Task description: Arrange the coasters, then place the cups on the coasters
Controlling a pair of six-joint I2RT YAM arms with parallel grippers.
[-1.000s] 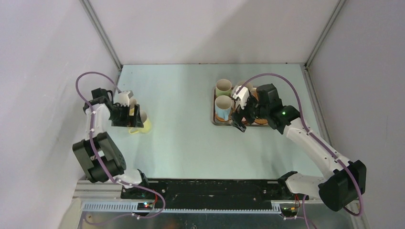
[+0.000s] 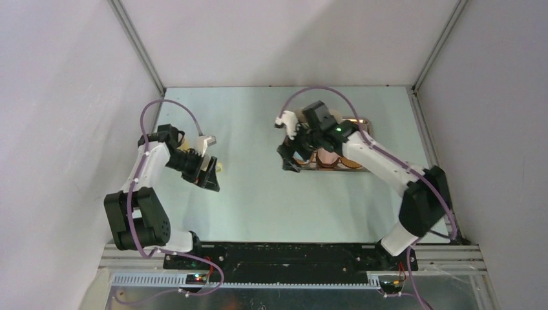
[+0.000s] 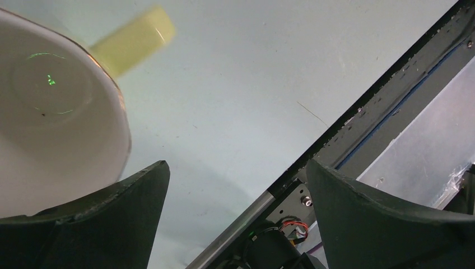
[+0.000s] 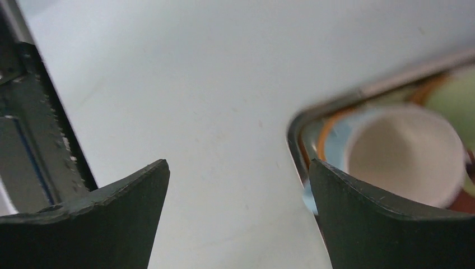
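In the left wrist view a cup (image 3: 61, 129) with a white inside and a yellow handle (image 3: 134, 42) stands close, behind the left finger. My left gripper (image 2: 208, 181) is open, and most of that cup is hidden under it in the top view; only a bit of yellow (image 2: 220, 166) shows. My right gripper (image 2: 289, 159) is also open, at the left front corner of a tray (image 2: 329, 169). A blue cup (image 4: 339, 140) in the tray stands beside its right finger. Round brown coasters (image 2: 352, 163) lie in the tray.
More cups, one of them green (image 4: 459, 98), stand in the tray, partly covered by the right arm. Another yellow item (image 2: 185, 143) shows behind the left arm. The table's middle (image 2: 252, 200) is clear.
My left gripper has moved right, and the yellow showing beside it is farther right too. The right gripper has swung left, from over the tray to its left front corner.
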